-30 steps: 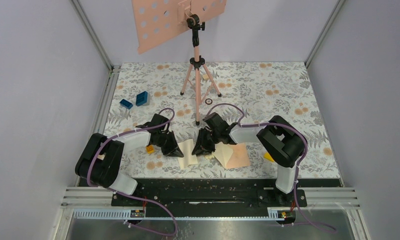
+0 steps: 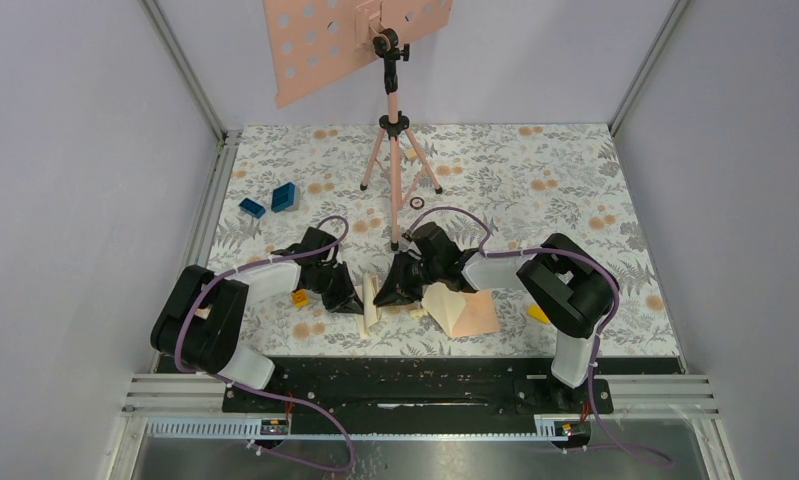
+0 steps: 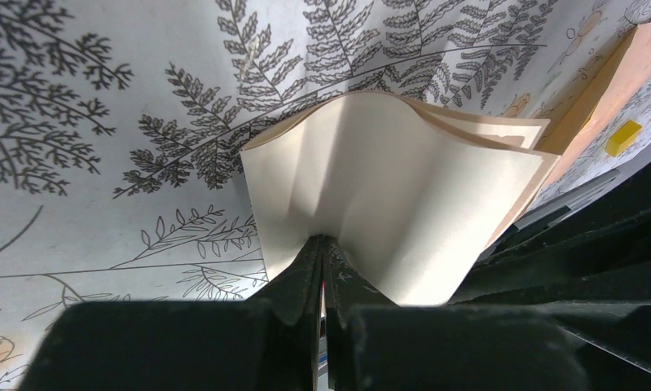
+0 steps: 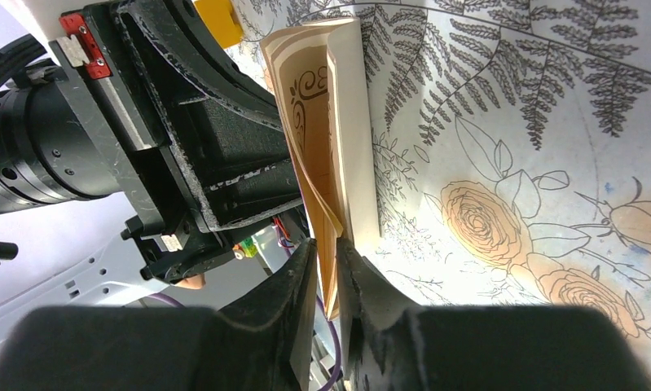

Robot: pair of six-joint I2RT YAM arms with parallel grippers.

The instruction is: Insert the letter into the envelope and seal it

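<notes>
The cream letter (image 2: pixel 369 310) is bent over on itself between my grippers, its inner face showing printed scrollwork in the right wrist view (image 4: pixel 354 138). My left gripper is shut, its tips pressed on the paper (image 3: pixel 403 195). My right gripper is part open at the folded paper's near end, with paper between its fingers; whether they grip it is unclear. A salmon envelope (image 2: pixel 478 312) with a cream flap lies to the right, partly under the right arm.
A tripod (image 2: pixel 394 180) stands at the back centre, blue trays (image 2: pixel 284 197) at the back left. Yellow blocks (image 2: pixel 537 313) lie at either side. The back right of the table is clear.
My right gripper has moved slightly left, bending the cream paper's right part over toward the left gripper, so it now looks narrower. The left gripper has stayed in place.
</notes>
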